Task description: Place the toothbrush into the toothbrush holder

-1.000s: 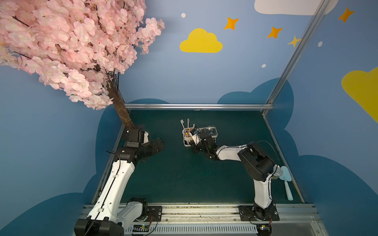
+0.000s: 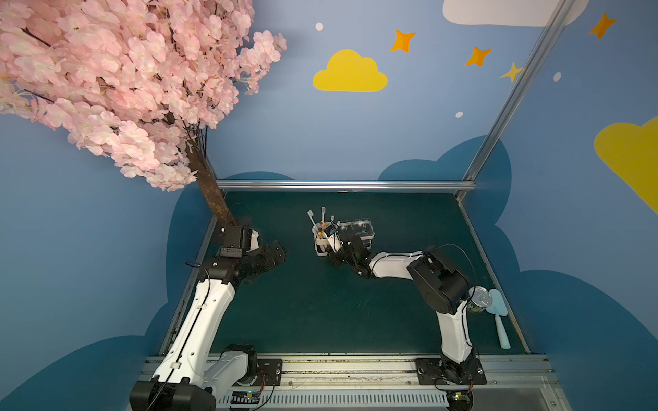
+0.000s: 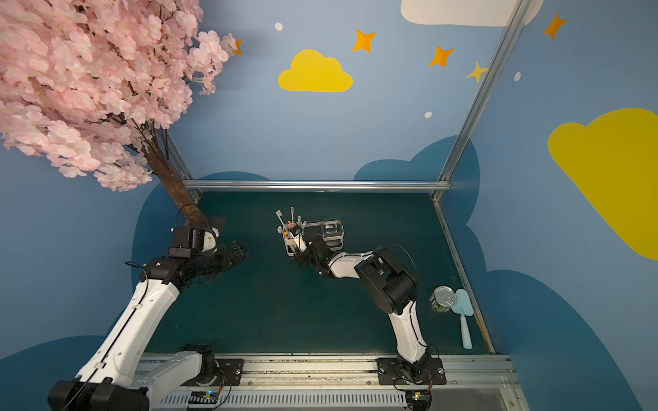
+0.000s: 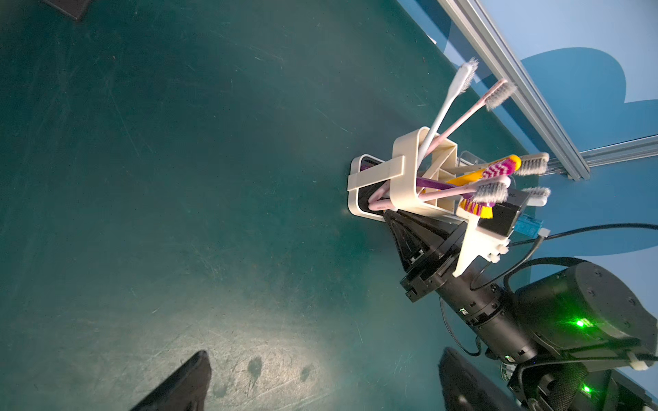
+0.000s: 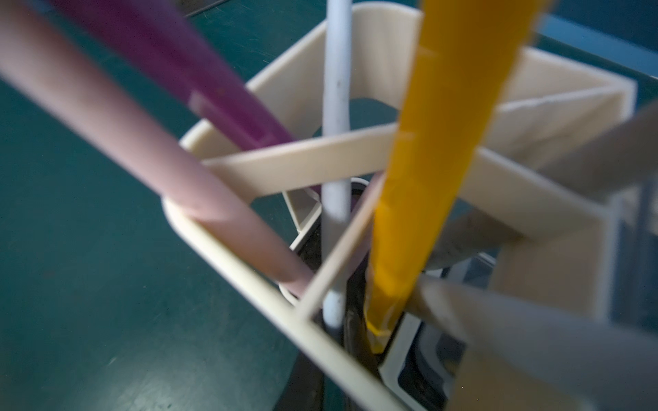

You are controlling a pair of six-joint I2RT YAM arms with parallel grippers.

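Observation:
A cream toothbrush holder [image 4: 405,166] stands upright on the dark green table. Several toothbrushes lean in it, among them a white one [image 4: 442,109], a pink one [image 4: 466,117] and a yellow one [image 5: 438,137]. My right gripper is low against the holder's near side, its fingers [image 5: 301,387] shut; I see no brush gripped between them. In the right wrist view the holder's divider [image 5: 308,163] and brush handles hide part of the fingertips. Left of the holder, well apart from it, my left gripper hangs open and empty.
A clear box [image 2: 360,229] adjoins the holder on its right. At the far right are a can [image 2: 479,298] and a light blue spatula [image 2: 500,315]. A tree trunk [image 2: 209,185] rises at the back left. The table's front middle is bare.
The right gripper has moved slightly left, and the holder with its brushes and the clear box have shifted left with it. The left arm stays still.

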